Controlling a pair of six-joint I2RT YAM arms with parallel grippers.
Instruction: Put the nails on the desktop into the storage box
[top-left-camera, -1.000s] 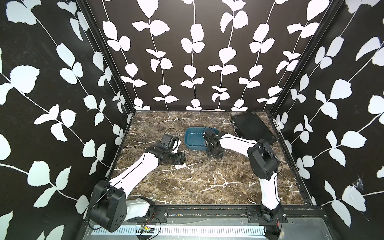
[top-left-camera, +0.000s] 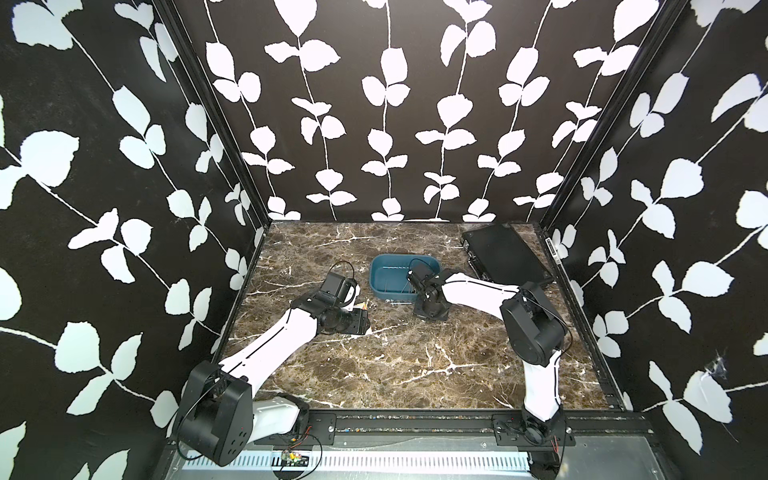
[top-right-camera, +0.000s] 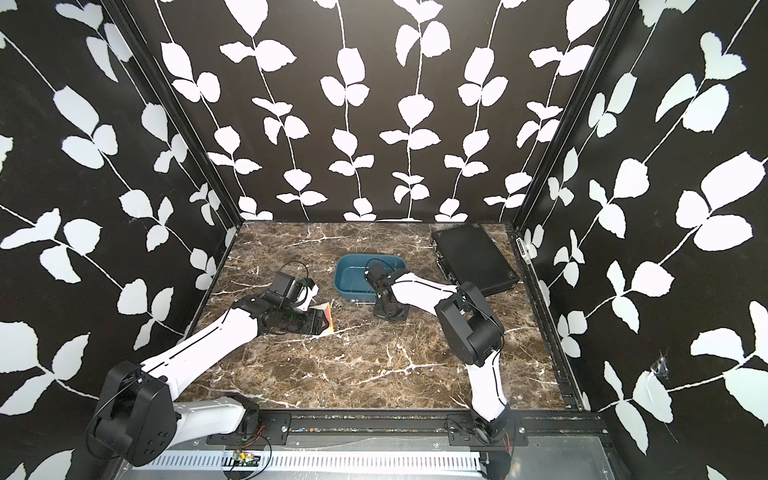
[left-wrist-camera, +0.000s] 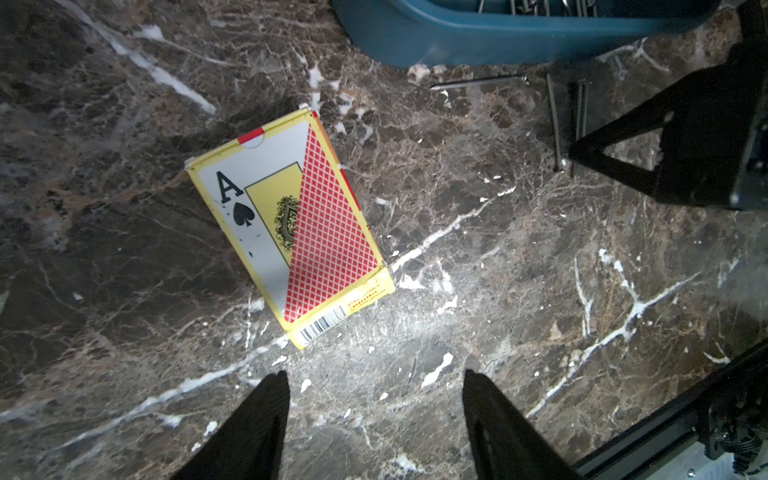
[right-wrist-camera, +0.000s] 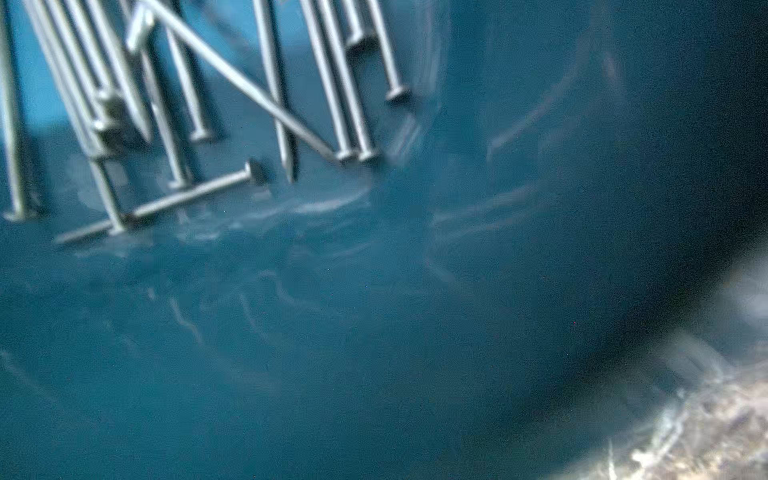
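Observation:
Several nails lie on the marbled desktop just in front of the blue storage box (top-left-camera: 374, 278). In the left wrist view one nail (left-wrist-camera: 478, 81) lies along the box's near wall. Another nail (left-wrist-camera: 554, 120) stands crosswise beside a close pair of nails (left-wrist-camera: 581, 112). My right gripper has its shut tip over the lower end of that pair; whether it touches them cannot be told. Many nails (right-wrist-camera: 344, 80) rest inside the box in the right wrist view, where the fingers are out of sight. My left gripper is open and empty, left of the box.
A card pack (left-wrist-camera: 292, 228) lies on the desktop ahead of my left gripper's fingers. At the back right sits a black case (top-left-camera: 508, 254). The front middle of the marble desktop (top-left-camera: 432, 368) is clear.
The left gripper has moved slightly toward the front over the last second. The box has stayed put.

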